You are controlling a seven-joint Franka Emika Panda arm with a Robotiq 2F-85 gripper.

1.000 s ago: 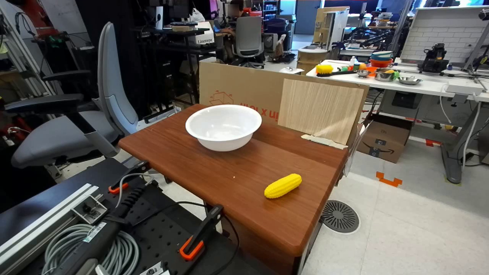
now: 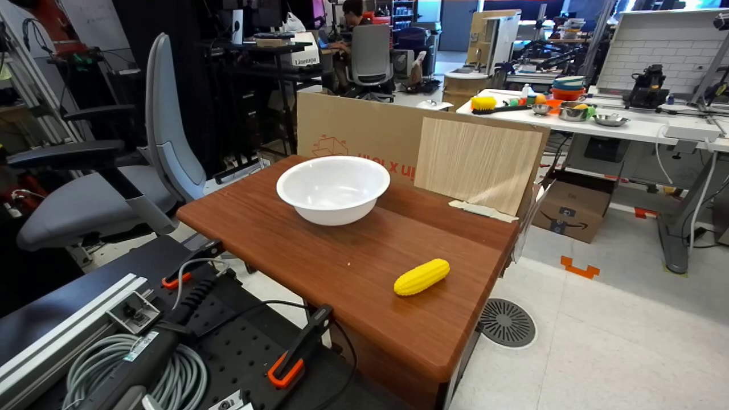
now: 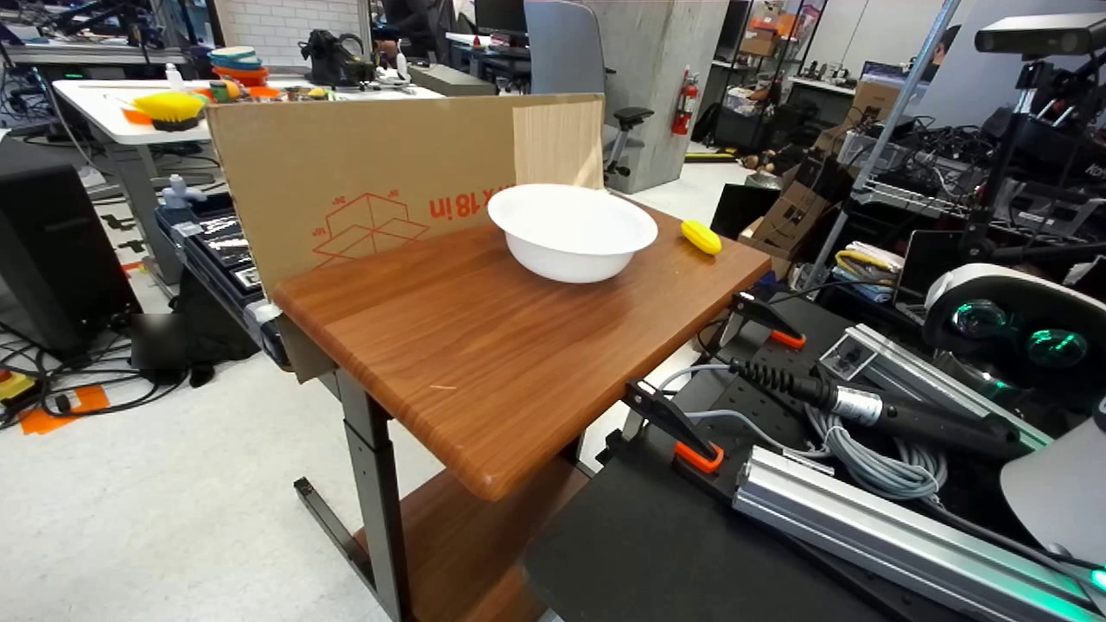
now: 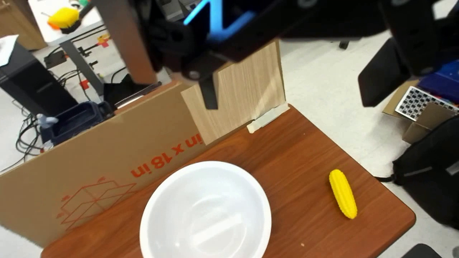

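A yellow corn cob (image 2: 421, 277) lies on the brown wooden table (image 2: 355, 253), close to its right end in exterior view 1. The wide white bowl (image 2: 333, 190) stands upright on the same table, apart from the corn. From above, the wrist view shows the bowl (image 4: 206, 215) empty and the corn (image 4: 342, 194) to its right. My gripper is open at the top of the wrist view, its dark fingers spread wide and nothing between them. Neither exterior view shows the gripper.
A cardboard panel (image 3: 363, 187) stands along one long side of the table. Black clamps with orange pads (image 2: 300, 348) grip the opposite edge, beside a black bench (image 3: 622, 529) holding cables and metal rails. Bare tabletop separates bowl and corn.
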